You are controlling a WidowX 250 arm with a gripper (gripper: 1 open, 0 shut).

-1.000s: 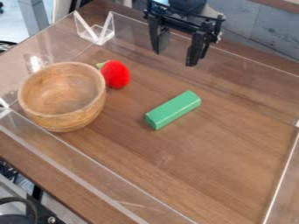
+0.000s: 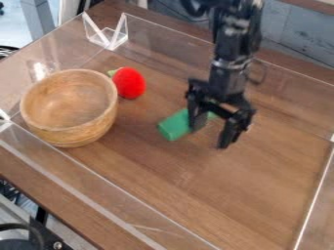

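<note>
My black gripper [image 2: 220,119] is low over the table's middle, open and somewhat blurred, with its fingers around and over a green block [image 2: 177,126]. The block is partly hidden by the gripper; whether the fingers touch it I cannot tell. A wooden bowl [image 2: 65,122] sits at the left, and a red object [image 2: 131,84] with a green part, like a toy vegetable, lies just to its upper right.
The wooden table [image 2: 235,200] has clear low walls along its edges. Free surface lies to the right and front of the block. A clear plastic piece [image 2: 107,31] is at the back left.
My gripper has come down and forward from the back of the table onto the green block. The bowl and red object have not moved.
</note>
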